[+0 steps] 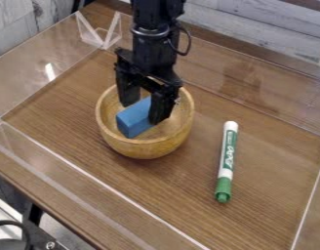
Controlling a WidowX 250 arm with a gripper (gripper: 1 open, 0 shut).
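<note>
A light wooden bowl [147,145] stands on the table, holding a blue block [136,122]. My black gripper [147,90] hangs over the bowl from the top, its fingers open and reaching down around the upper part of the block; whether they touch it is unclear.
A white marker with green cap [226,161] lies to the right of the bowl. The wooden table [149,210] is otherwise clear, bordered by pale edges at back and left.
</note>
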